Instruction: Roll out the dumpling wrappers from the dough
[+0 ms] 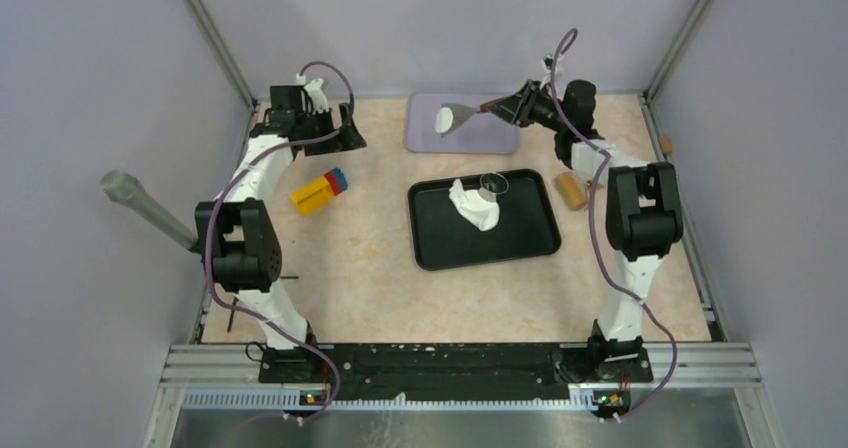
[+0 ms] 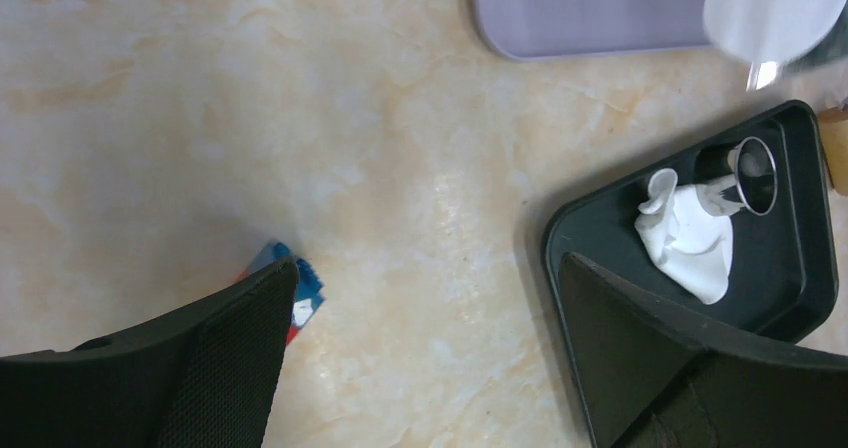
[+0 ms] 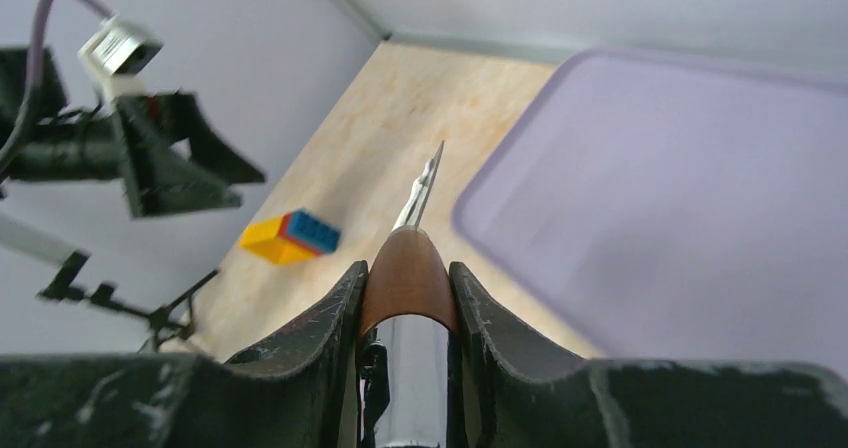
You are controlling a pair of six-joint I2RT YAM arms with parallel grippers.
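Observation:
My right gripper (image 1: 515,108) is shut on the wooden handle of a metal spatula (image 1: 465,111), which carries a white round wrapper (image 1: 445,120) over the lavender tray (image 1: 420,138); in the left wrist view the wrapper (image 2: 770,8) is at top right. My left gripper (image 1: 350,138) stands open at the back left, over bare table with nothing between its fingers. In the black tray (image 1: 440,248) lie a crumpled white piece (image 1: 475,208), which may be dough or cloth, and a metal ring cutter (image 1: 494,180).
A row of joined yellow, red and blue toy bricks lies near the left gripper. A wooden roller (image 1: 572,190) sits right of the black tray. A metal stand (image 1: 150,208) is at far left. The front middle table is clear.

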